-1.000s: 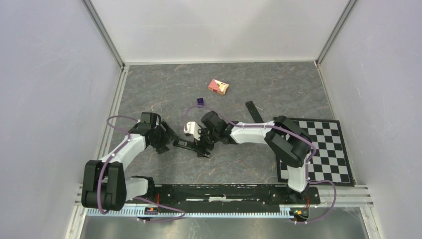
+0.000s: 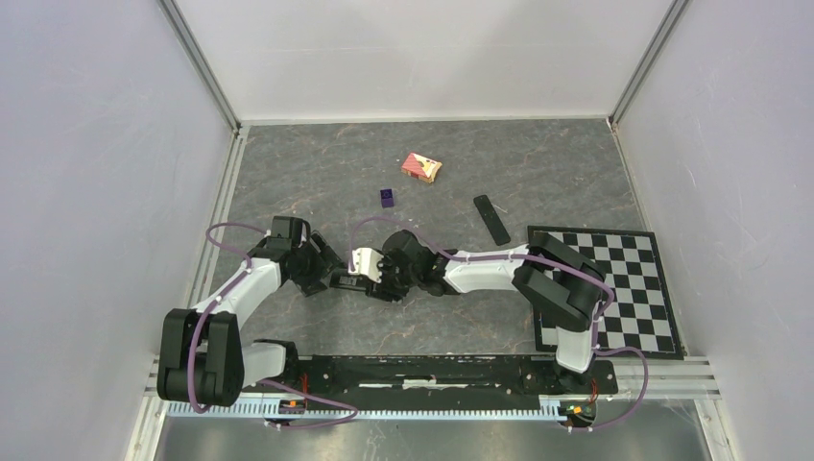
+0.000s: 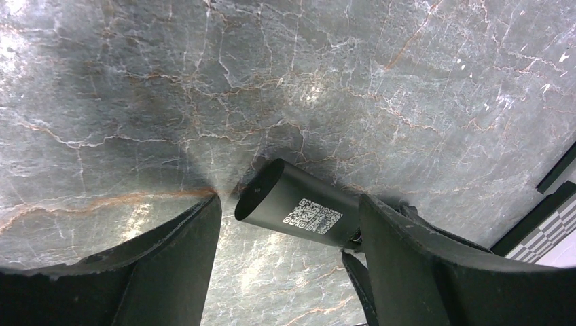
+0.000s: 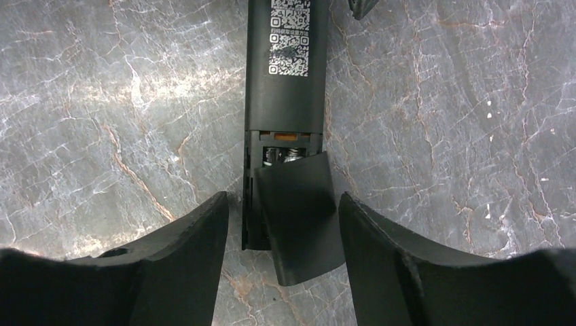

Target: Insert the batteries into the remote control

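The black remote [image 4: 285, 95] lies back up on the grey table, QR codes showing. Its battery compartment is uncovered at one end, with batteries or springs [image 4: 277, 155] visible at the top. The loose cover [image 4: 299, 217] lies askew over that compartment, between the fingers of my right gripper, which is part open; contact on both sides is unclear. In the left wrist view, the remote [image 3: 309, 204] lies between and beyond the fingers of my left gripper, which stands open around its far end.
A red-and-cream box [image 2: 421, 167], a small purple box [image 2: 387, 198] and a black bar-shaped object [image 2: 491, 219] lie farther back. A checkerboard [image 2: 614, 288] is on the right. The back left of the table is clear.
My right arm has moved down and slightly left in the top view, over the remote's end. The remote appears turned slightly toward horizontal. The left arm has barely moved.
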